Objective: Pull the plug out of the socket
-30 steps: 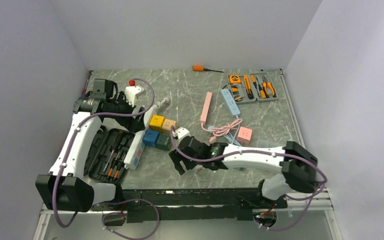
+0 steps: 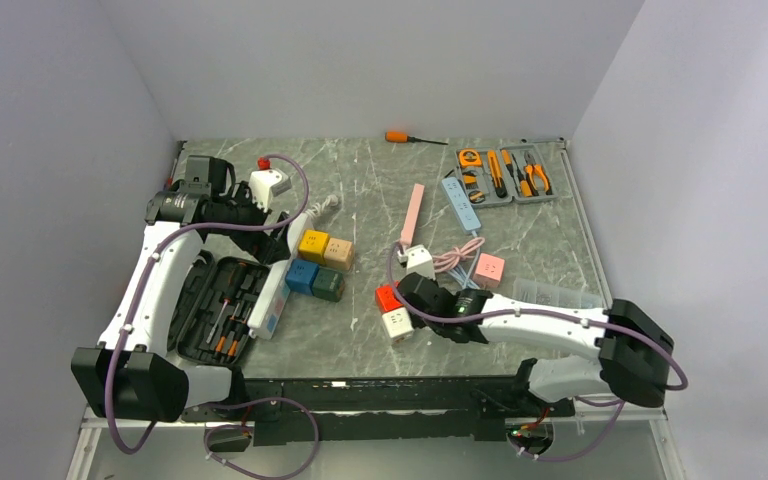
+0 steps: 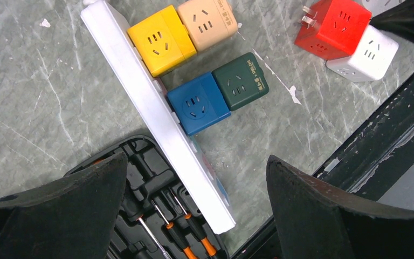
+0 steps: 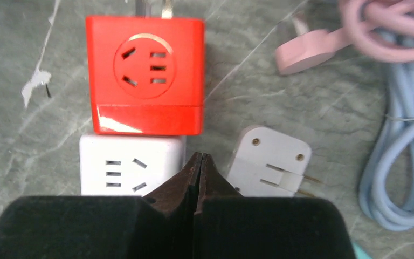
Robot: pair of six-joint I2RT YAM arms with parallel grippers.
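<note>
A red socket cube (image 4: 145, 75) with prongs along its top edge sits against a white socket cube (image 4: 118, 164) in the right wrist view. A white plug piece (image 4: 264, 156) with metal pins lies apart, to their right. My right gripper is shut, just over the white cube's right side, nothing seen between its tips; from above it hides part of this group. My left gripper stands open over the white power strip (image 3: 140, 91) and tool case at the left, empty.
Yellow (image 2: 314, 244), tan, blue and green cubes sit left of centre. Pink (image 2: 411, 212) and blue strips with coiled cords lie centre-right, near a pink cube (image 2: 489, 268). An orange tool kit is at the back right. The back centre is mostly clear.
My right gripper has moved to the right, uncovering more of the red and white cubes in the top view. The left arm looks unchanged.
</note>
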